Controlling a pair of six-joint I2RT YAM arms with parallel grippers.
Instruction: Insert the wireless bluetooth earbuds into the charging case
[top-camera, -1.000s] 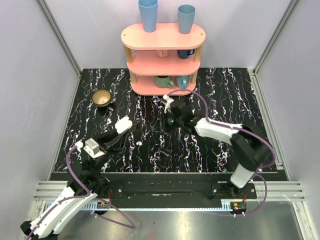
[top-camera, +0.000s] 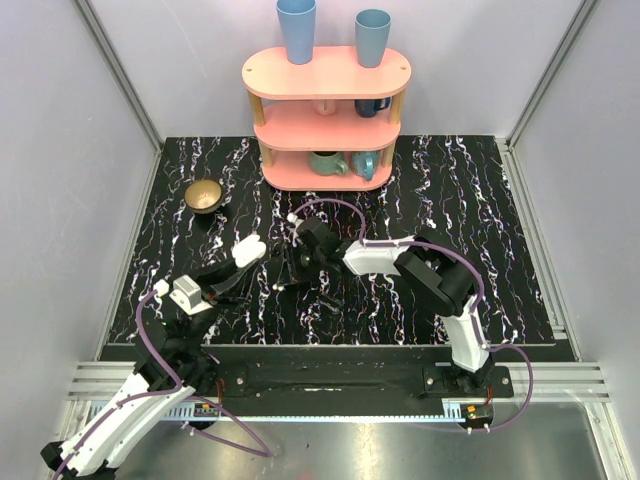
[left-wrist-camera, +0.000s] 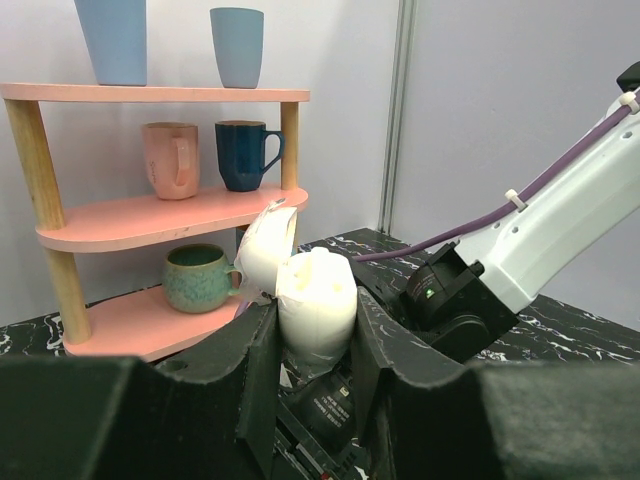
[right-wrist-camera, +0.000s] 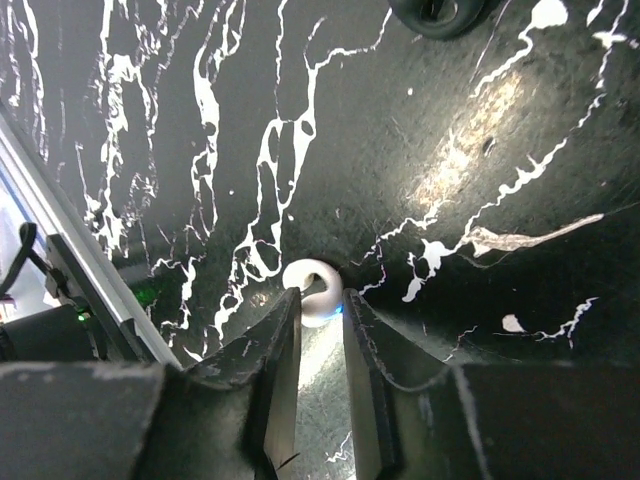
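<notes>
The white charging case (top-camera: 248, 250), lid up, is held aloft on the left side; my left gripper is shut on it. In the left wrist view the case (left-wrist-camera: 316, 300) shows its back or base to the camera, so its slots are hidden. On the black marbled table lies a white, curved earbud (top-camera: 279, 287). Down over it is my right gripper, its fingers part open. The earbud (right-wrist-camera: 318, 271) shows in the gap between the fingertips; whether they touch it, I cannot tell.
A black ring-shaped object (right-wrist-camera: 437, 14) lies near the earbud on the table. A dark slim item (top-camera: 330, 301) rests farther right. The pink shelf (top-camera: 330, 185) with mugs stands at the back, a brass bowl (top-camera: 204, 195) to its left. The table's right side is otherwise clear.
My right arm has moved left and toward the front, bringing its gripper down over the white earbud. The left arm and the case have stayed in place.
</notes>
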